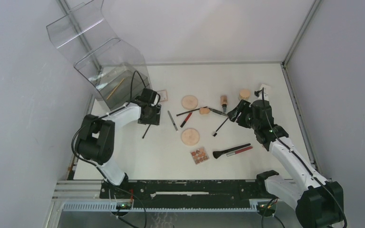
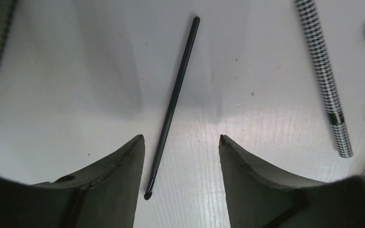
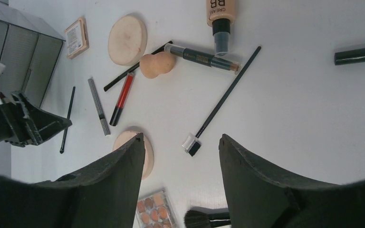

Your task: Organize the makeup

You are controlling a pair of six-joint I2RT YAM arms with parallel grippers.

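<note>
Makeup items lie scattered on the white table. My left gripper hangs open above a thin black brush [image 2: 173, 99], with nothing between its fingers. A silver patterned pencil [image 2: 323, 66] lies to the right of it. My right gripper is open above a black spoolie brush [image 3: 223, 97]. Near the middle are a red pencil [image 3: 123, 92], two round puffs [image 1: 190, 102], a sponge [image 3: 157, 64], a dual-ended stick [image 3: 197, 56] and a BB cream tube [image 3: 221, 14]. A palette [image 1: 199, 155] and large brush [image 1: 230, 149] lie nearer the front.
A clear tiered organizer [image 1: 90, 38] stands at the back left, with a yellow stick inside. A small compact [image 3: 76, 37] lies beside it. A round jar [image 1: 244, 94] is at the back right. The table's front-left part is fairly clear.
</note>
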